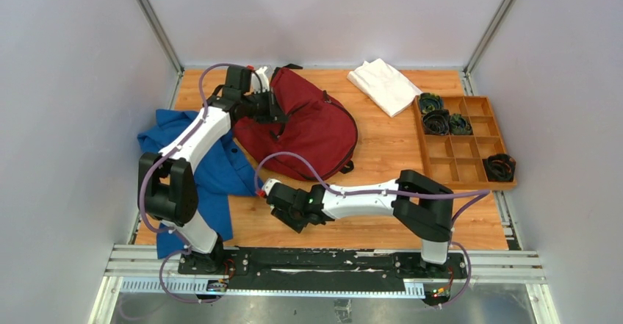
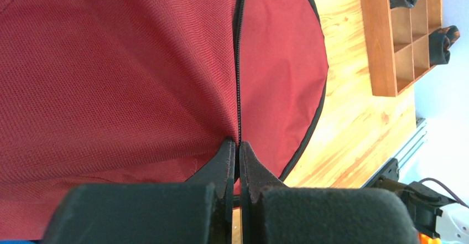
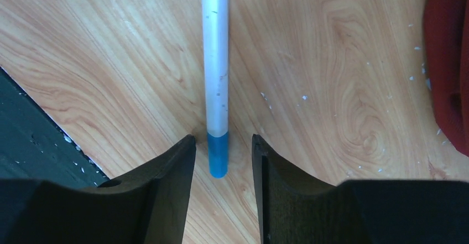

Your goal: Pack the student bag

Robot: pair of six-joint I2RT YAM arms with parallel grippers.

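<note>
The red bag (image 1: 316, 133) lies at the back centre with its black zip (image 2: 238, 61) visible. My left gripper is shut at that zip's edge on the red fabric; whether anything is between its fingers cannot be told. My right gripper is open low over the table, its fingertips either side of a white marker with a blue end (image 3: 216, 83); it does not grip it. In the top view the right arm hides that marker.
A wooden divided tray (image 1: 470, 148) with dark rolled items stands at the right. A folded white cloth (image 1: 383, 85) lies at the back. Blue clothing (image 1: 217, 214) covers the left front.
</note>
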